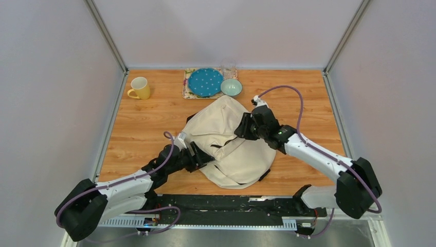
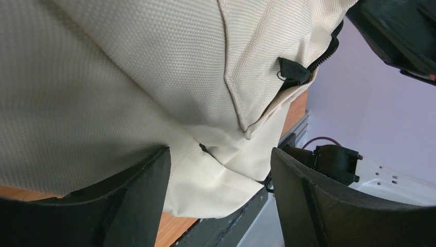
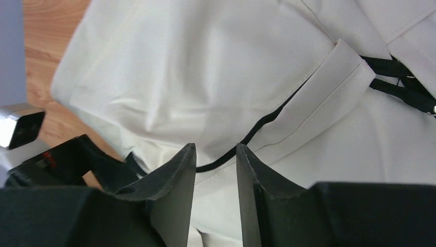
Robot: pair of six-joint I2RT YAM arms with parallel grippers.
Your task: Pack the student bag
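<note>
A cream fabric bag (image 1: 226, 159) lies flat and rumpled in the middle of the table, with black zip and strap pieces (image 2: 293, 72) along its folds. My left gripper (image 1: 200, 157) is low over the bag's left part, open, with cloth beneath and between its fingertips but not gripped. My right gripper (image 1: 242, 128) hangs over the upper right of the bag, fingers part open just above a seam with a black zip line (image 3: 267, 118); nothing shows held between them.
At the back stand a floral tray (image 1: 187, 94) with a blue dotted plate (image 1: 204, 81), a mint bowl (image 1: 231, 86) and a clear glass (image 1: 228, 66). A yellow mug (image 1: 141, 88) is at back left. Bare table lies either side of the bag.
</note>
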